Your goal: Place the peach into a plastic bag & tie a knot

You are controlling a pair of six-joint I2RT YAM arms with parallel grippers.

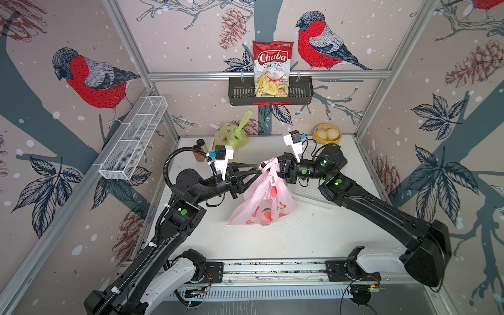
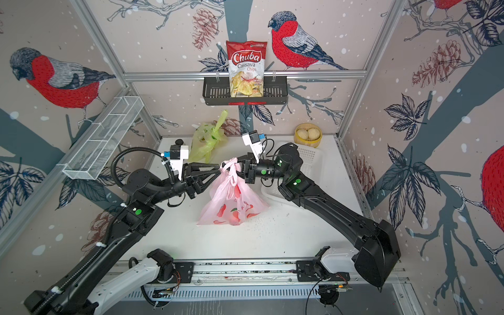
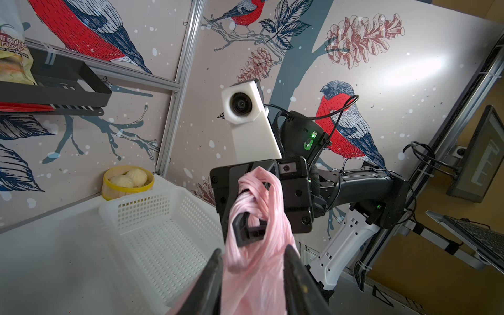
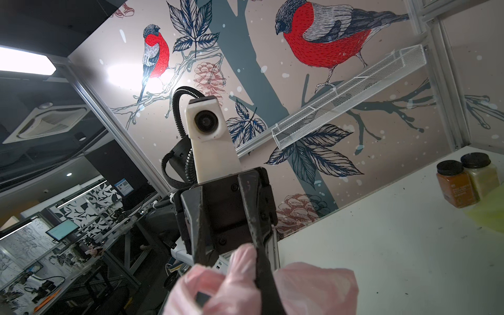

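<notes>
The pink plastic bag hangs over the middle of the table, its upper part twisted around the fingers of my right gripper. That gripper is shut; whether plastic is pinched between its fingers cannot be told. Through the bag's thin wall a reddish round shape, likely the peach, shows low down among the printed red marks. From the left, my left gripper reaches to the bag's neck, part open. In the left wrist view its fingers stand on either side of the pink plastic.
Behind the right arm lies a white basket, with a yellow bowl of buns at the back right. A green bag and two jars stand at the back left. The table's front is clear.
</notes>
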